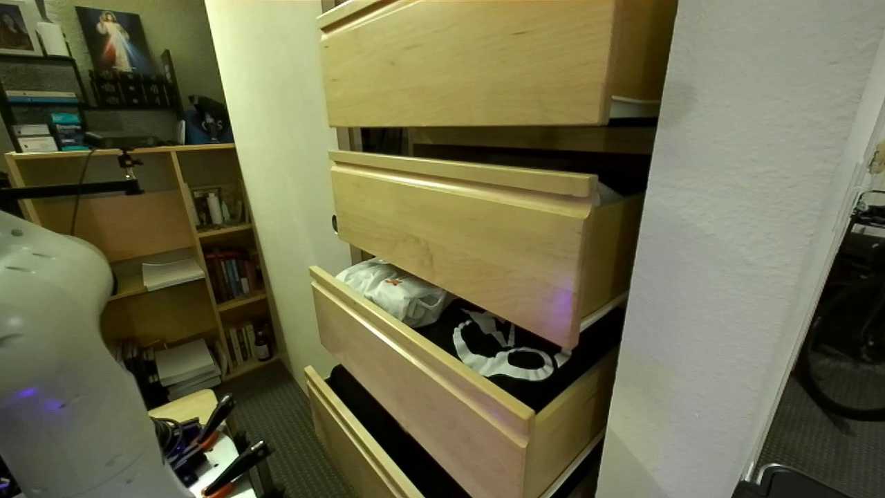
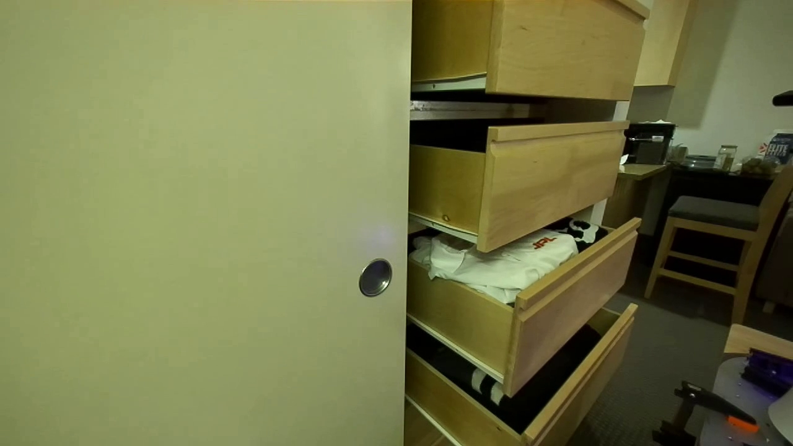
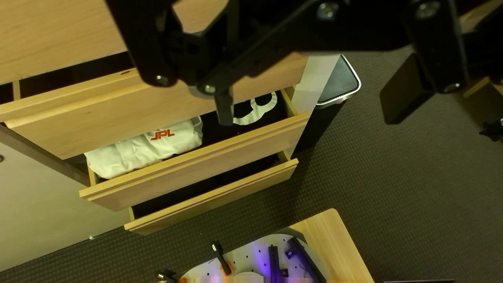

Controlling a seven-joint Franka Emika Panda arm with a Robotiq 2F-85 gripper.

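Note:
Wide apart in the wrist view, the fingers of my gripper have nothing between them; the gripper is open. Past it, a wooden drawer stack shows several drawers pulled out by differing amounts. One drawer (image 1: 423, 382) holds a folded white JPL shirt (image 3: 158, 145) and black cloth with a white print (image 1: 506, 361). Above it, another drawer (image 1: 460, 236) covers part of these clothes. The lowest visible drawer (image 2: 587, 379) stands out too, with dark cloth inside. Neither exterior view includes the gripper; only my white arm (image 1: 58, 357) appears at the left.
A pale sliding door (image 2: 201, 223) flanks the drawers on one side, a white wall (image 1: 747, 207) on the other. My base table (image 3: 337, 240) carries clamps (image 3: 221, 259). Carpet (image 3: 386, 188) is clear beside it. A bookshelf (image 1: 149, 224) stands behind.

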